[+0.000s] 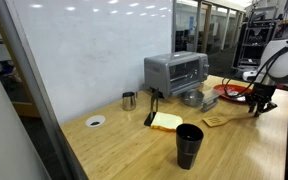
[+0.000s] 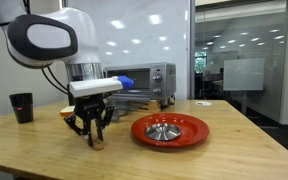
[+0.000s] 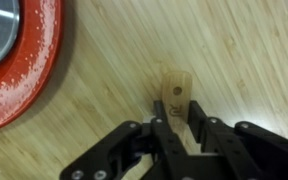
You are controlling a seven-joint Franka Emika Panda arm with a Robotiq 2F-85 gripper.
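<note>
A wooden spatula (image 1: 222, 119) is at the right part of the table in exterior view 1, its slotted blade pointing away from the arm. My gripper is shut on its handle (image 3: 177, 90), whose rounded end pokes out between the fingers in the wrist view. From the other side, in exterior view 2, my gripper (image 2: 96, 138) is low over the table with the handle's end (image 2: 97, 146) below it. The blade is outside the wrist view, and whether it touches the table I cannot tell.
Close beside the gripper lies a red plate (image 2: 196, 133) with a metal lid or bowl (image 2: 162, 132) on it. A black cup (image 1: 188, 145), a slice of bread on a black spatula and a toaster oven (image 1: 176, 72) stand farther off. Table's front right is bare.
</note>
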